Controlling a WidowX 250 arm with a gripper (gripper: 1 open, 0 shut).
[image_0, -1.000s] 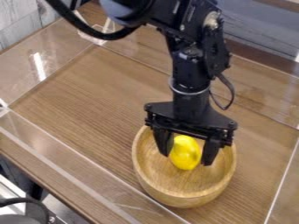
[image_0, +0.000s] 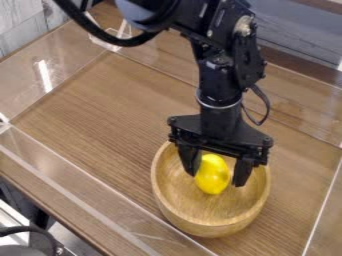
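Observation:
My black gripper (image_0: 217, 160) reaches down from the top of the view into a round wooden bowl (image_0: 201, 213), its open fingers on either side of a yellow object (image_0: 213, 178). The object is rounded and sits in the bowl, partly hidden by the gripper. Whether the fingers touch it, I cannot tell.
The bowl stands on a wooden surface with bare room to the left and at the right. A dark object (image_0: 22, 241) shows at the bottom left corner. The surface's edge runs along the top.
The gripper has shifted slightly over the bowl. The yellow object remains inside the bowl.

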